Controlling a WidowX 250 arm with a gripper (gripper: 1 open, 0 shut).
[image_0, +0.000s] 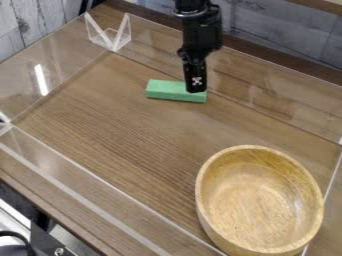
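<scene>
A green block lies flat on the wooden table, a little above the middle of the view. The black gripper reaches down from the top centre, its tip at the block's right end, close above it or touching; I cannot tell which. Whether the fingers are open or shut is too small to tell.
A large tan bowl stands at the lower right. A clear plastic piece sits at the upper left near the table's edge. The middle and left of the table are mostly clear.
</scene>
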